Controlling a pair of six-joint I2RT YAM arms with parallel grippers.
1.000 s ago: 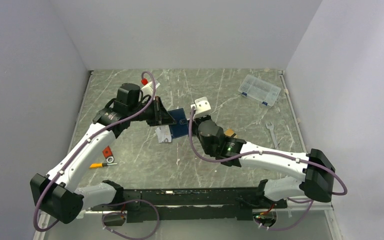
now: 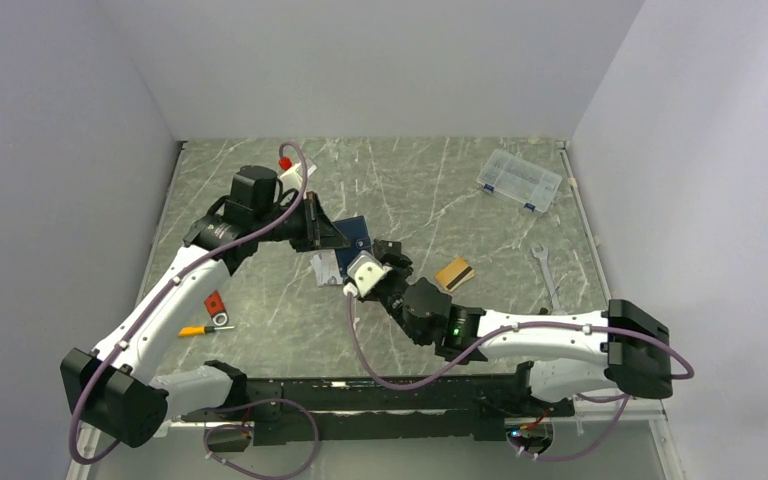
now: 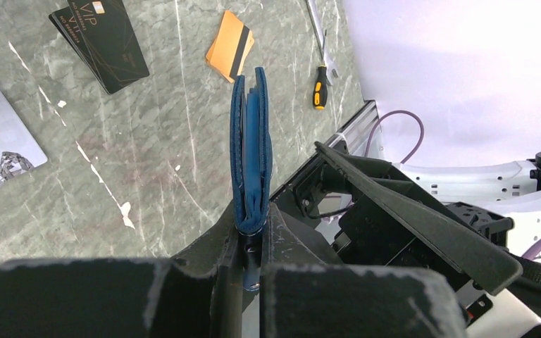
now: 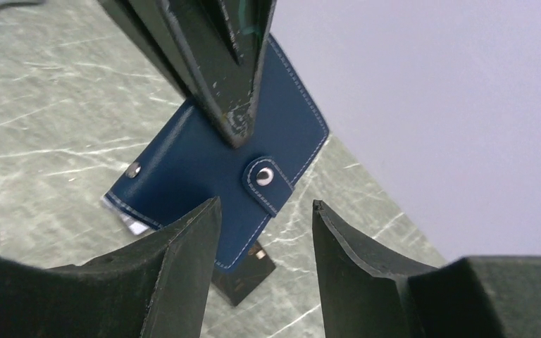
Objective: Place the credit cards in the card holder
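My left gripper [image 2: 325, 240] holds the dark blue card holder [image 2: 352, 228] upright by one end; in the left wrist view the holder [image 3: 250, 155] stands edge-on between the fingers. In the right wrist view its snap tab [image 4: 268, 186] faces my right gripper, which is open just short of it with nothing between its fingers. Black VIP cards [image 3: 109, 49], a silver VIP card [image 3: 0, 134] and gold cards [image 2: 453, 271] lie on the table.
A clear plastic box [image 2: 520, 180] sits at the back right, with a wrench [image 2: 547, 275] below it. A screwdriver [image 2: 200, 330] and red tool [image 2: 215, 305] lie at the left. Grey walls bound the marble table.
My right gripper and arm have shifted and turned near the holder, its wrist now further left and lower in the top view. The left arm and holder are almost still.
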